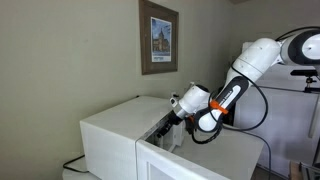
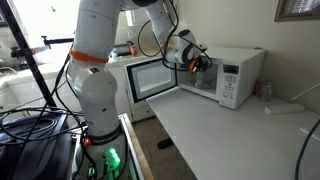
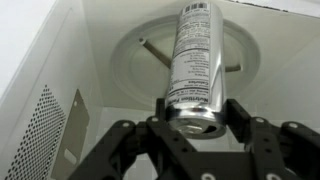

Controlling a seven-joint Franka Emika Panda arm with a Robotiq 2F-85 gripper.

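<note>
A silver can [image 3: 197,72] with printed text on its side is held in my gripper, whose dark fingers press on it from both sides near its lower end in the wrist view. Behind the can shows the round turntable [image 3: 130,62] inside the white microwave [image 2: 238,82]. In exterior view 1 my gripper reaches into the open front of the microwave [image 1: 110,125]. Whether the can touches the turntable cannot be told.
The microwave door [image 2: 152,80] stands open beside the arm. A perforated inner wall [image 3: 38,135] lies at the left in the wrist view. The white table [image 2: 190,135] in front has a white box on it at the right in exterior view 2, and cans beside the microwave.
</note>
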